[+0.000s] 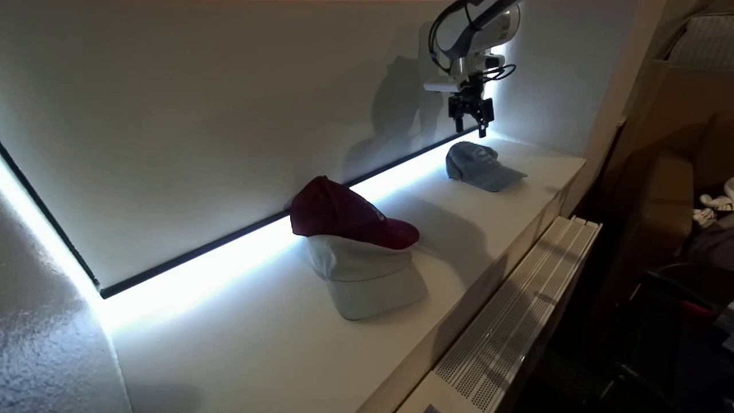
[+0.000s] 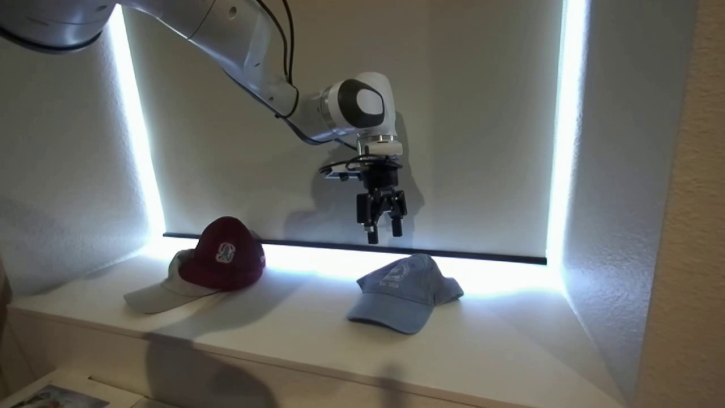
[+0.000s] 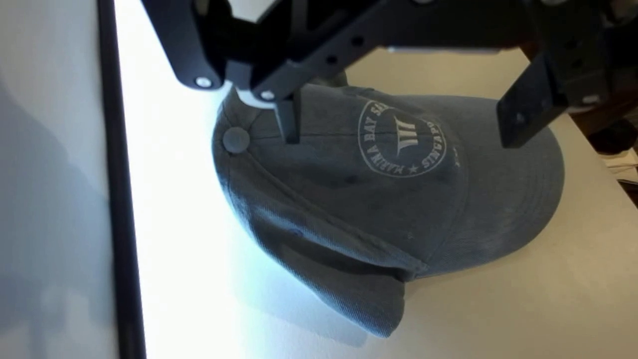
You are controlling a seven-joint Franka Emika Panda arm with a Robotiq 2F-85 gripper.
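Note:
A blue-grey cap (image 2: 401, 289) lies alone on the white sill, its brim toward the front edge. Above it hangs my gripper (image 2: 384, 238), clear of the cloth, with its fingers apart and nothing between them. In the wrist view the cap (image 3: 359, 191) shows round printed lettering, and the gripper's fingers (image 3: 529, 107) stand well apart over the crown and the brim. Farther along the sill, a maroon cap (image 1: 337, 213) rests partly on a pale grey-white cap (image 1: 368, 275); the maroon one hides much of the pale one's crown in exterior view 2.
Behind the sill (image 1: 241, 358) hangs a blind (image 1: 206, 137) with a dark bottom bar and bright light below it. Between the caps the sill is bare. A radiator (image 1: 509, 310) runs along the front, below the sill's edge.

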